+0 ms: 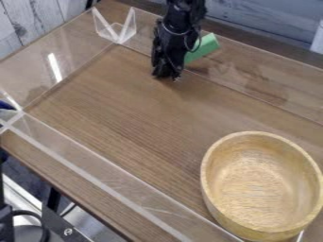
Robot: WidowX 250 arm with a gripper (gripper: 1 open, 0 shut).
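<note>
My black gripper [168, 62] is at the top centre of the camera view, low over the wooden table [139, 132]. A green object [205, 48] is just to its right, partly hidden behind the arm. The dark fingers blend together, so their opening and anything between them are unclear.
A large round light-wood bowl [260, 184] fills the lower right. A clear angular plastic piece [115, 26] is at the back left. Transparent strips run along the left edge. The middle of the table is clear.
</note>
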